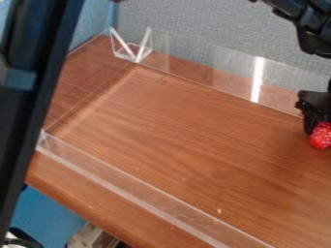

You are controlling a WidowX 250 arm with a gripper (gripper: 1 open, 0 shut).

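At the right edge of the view, my gripper (315, 112) is shut on a red speckled object (320, 137), which looks like a strawberry and is partly cut off by the frame. It is low over the wooden surface (168, 145), near the back clear wall; whether it touches the surface I cannot tell.
Clear low walls (142, 201) edge the wooden area at front and back. A white bracket (120, 44) stands at the back left corner. A dark post (29, 77) fills the left side. The middle of the surface is empty.
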